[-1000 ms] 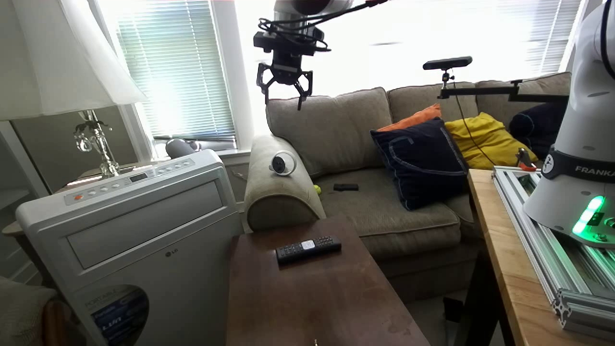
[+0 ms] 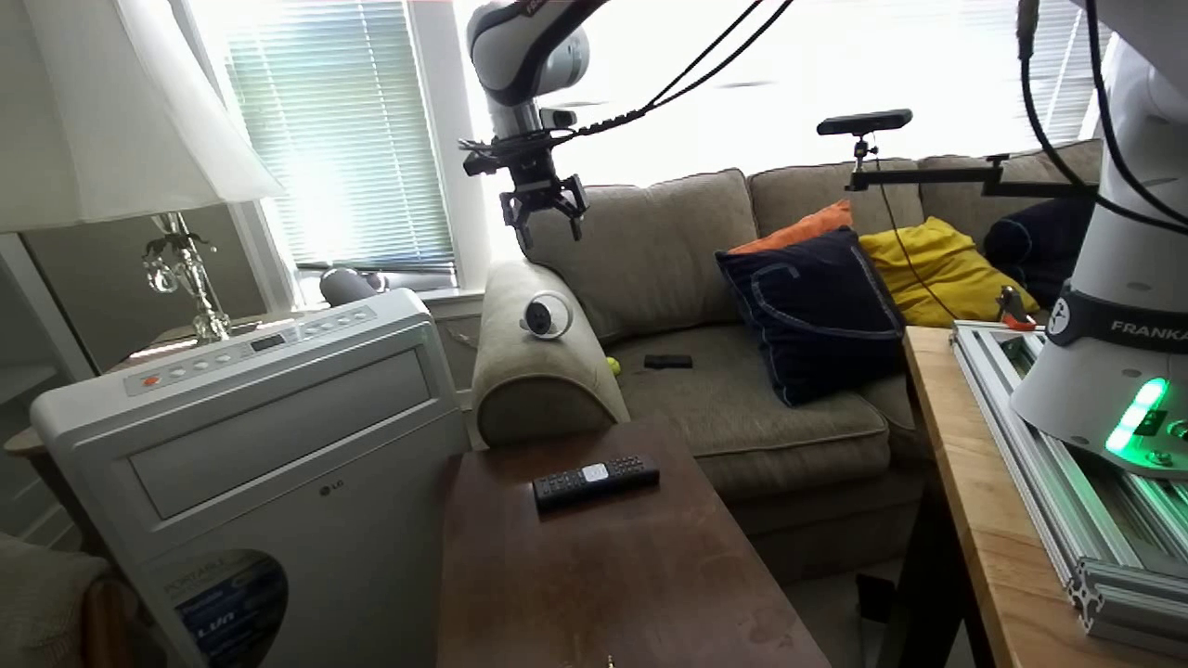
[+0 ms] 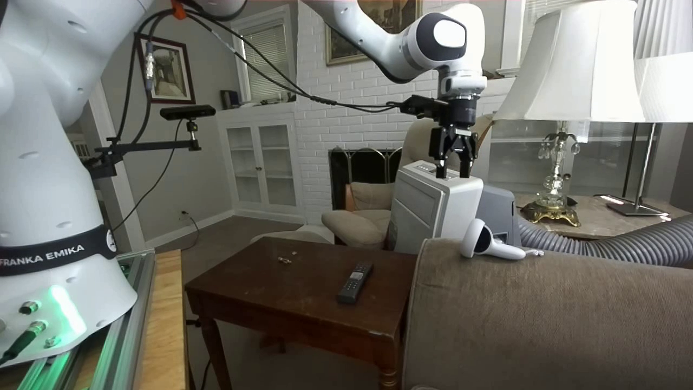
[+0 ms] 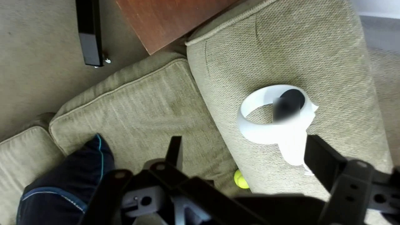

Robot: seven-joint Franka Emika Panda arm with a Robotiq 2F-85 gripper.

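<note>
My gripper is open and empty, hanging above the sofa's arm in exterior view 1. In exterior view 2 the same gripper points straight down, its fingers apart. A white VR controller with a ring and a black face lies on the beige sofa arm. From the wrist camera, its handle reaches toward my right finger, which covers part of the sofa arm close by; the gripper is well above it. A black remote lies on the brown side table.
A tennis ball rests by the sofa arm, with a dark remote on the seat. A navy pillow sits farther along. A portable air conditioner and a lamp stand near the arm. The air above the sofa arm is clear.
In exterior view 1 the gripper has shifted slightly left and lower, and the wrist has turned. The controller and the remotes have stayed in place.
</note>
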